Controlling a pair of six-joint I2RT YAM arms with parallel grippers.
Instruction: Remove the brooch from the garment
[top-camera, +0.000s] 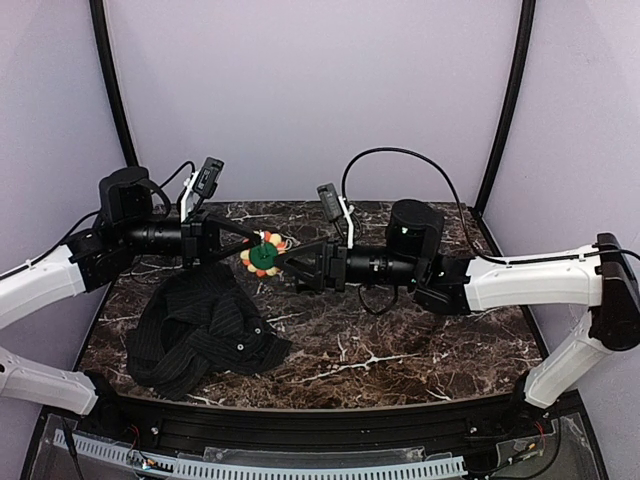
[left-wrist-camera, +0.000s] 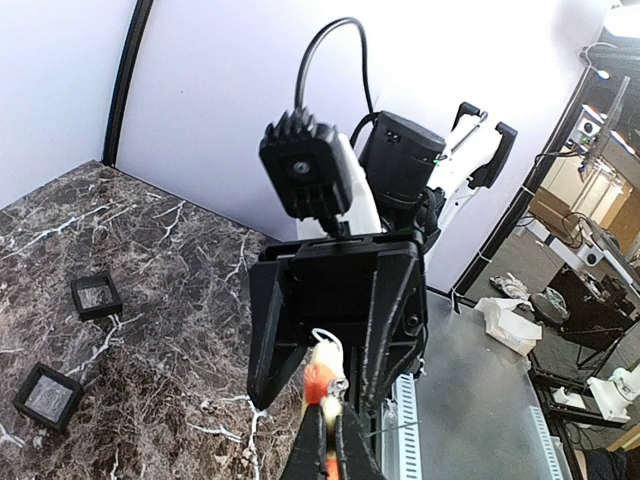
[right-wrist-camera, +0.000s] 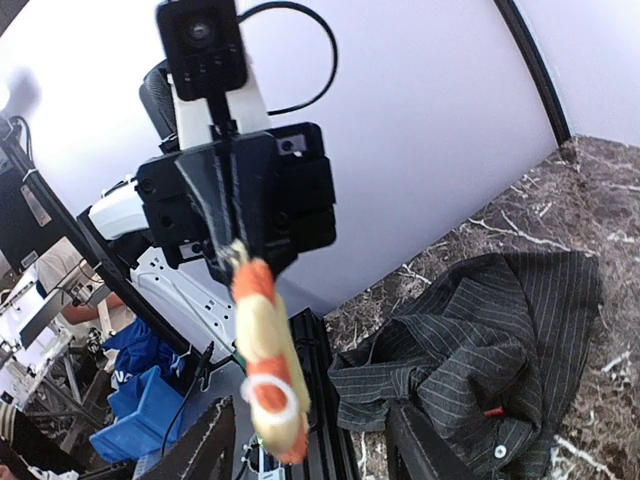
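The flower brooch (top-camera: 263, 256), green centre with orange and cream petals, hangs above the dark striped garment (top-camera: 200, 325) in the top view, between the grippers. My left gripper (top-camera: 255, 236) is shut at the brooch's top edge; in the left wrist view the brooch (left-wrist-camera: 321, 380) is seen edge-on at its fingertips, with a white loop on top. My right gripper (top-camera: 282, 257) is beside the brooch; in the right wrist view its fingers are apart, with the brooch (right-wrist-camera: 266, 350) ahead of them. The garment (right-wrist-camera: 470, 360) lies crumpled on the table.
The marble table (top-camera: 410, 350) is clear at the front right. Two small dark square frames (left-wrist-camera: 48, 397) lie on it in the left wrist view. Walls enclose the back and sides.
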